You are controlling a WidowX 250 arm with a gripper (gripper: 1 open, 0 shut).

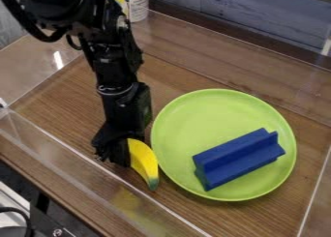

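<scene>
A yellow toy banana [145,164] with a green tip lies on the wooden surface left of a green plate [207,120]. My black gripper [126,152] is low at the banana's upper end, shut on it, its fingers partly hidden by the banana and the arm. A blue block [237,159] with a raised ridge rests on the right part of the plate.
A clear plastic edge [84,173] runs along the front left of the wooden surface. A white container [134,4] stands at the back behind the arm. Bare wood surrounds the plate at the back and right.
</scene>
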